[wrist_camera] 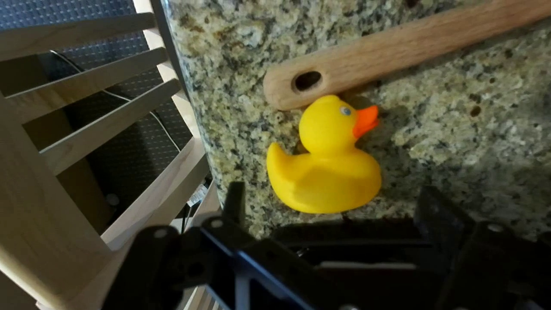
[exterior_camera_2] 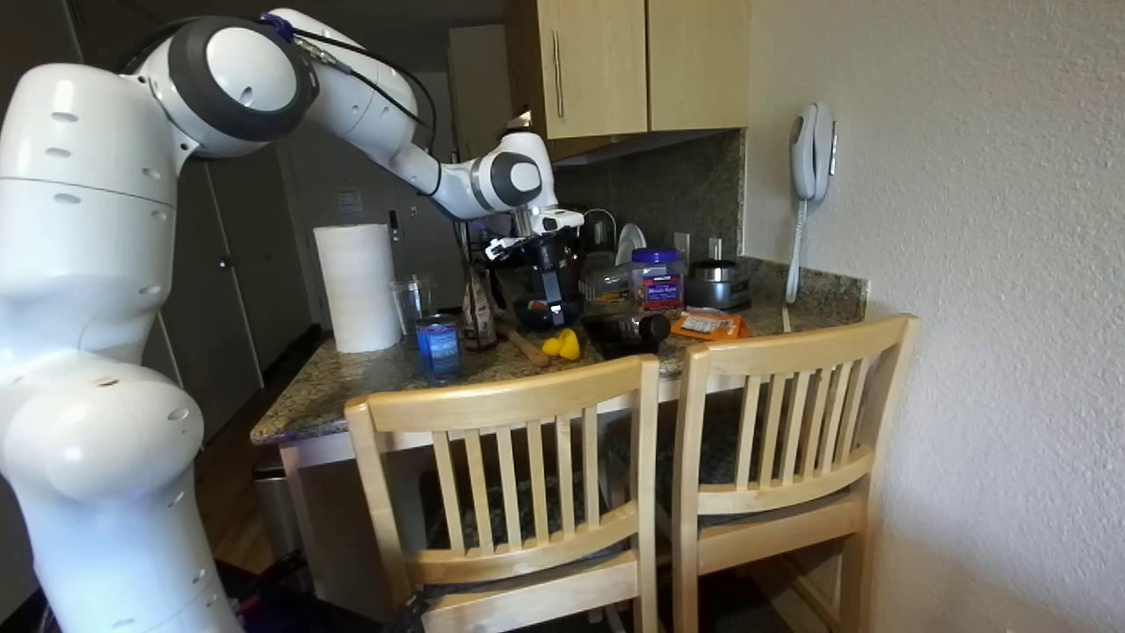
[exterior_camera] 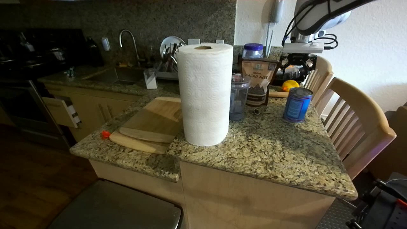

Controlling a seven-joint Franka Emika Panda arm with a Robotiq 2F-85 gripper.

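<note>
A yellow rubber duck (wrist_camera: pixel 325 178) with an orange beak lies on the granite counter in the wrist view, close to the counter's edge. The open gripper has its black fingers (wrist_camera: pixel 236 202) spread wider than the duck, one toward the tail side and one toward the beak side, and nothing is clamped between them. From exterior view 1, the gripper (exterior_camera: pixel 297 72) appears just above and behind the duck (exterior_camera: pixel 290 84). Beside the duck's head lies a wooden handle (wrist_camera: pixel 392 49) with a hole in its end.
A blue can (exterior_camera: pixel 298 105) and a cacao nibs bag (exterior_camera: pixel 256 80) stand nearby, with a paper towel roll (exterior_camera: pixel 204 95) further along. In exterior view 2, a black-capped bottle (exterior_camera_2: pixel 629 331) lies right of the duck. Chairs (exterior_camera_2: pixel 506 396) line the counter. The counter's front right is bare.
</note>
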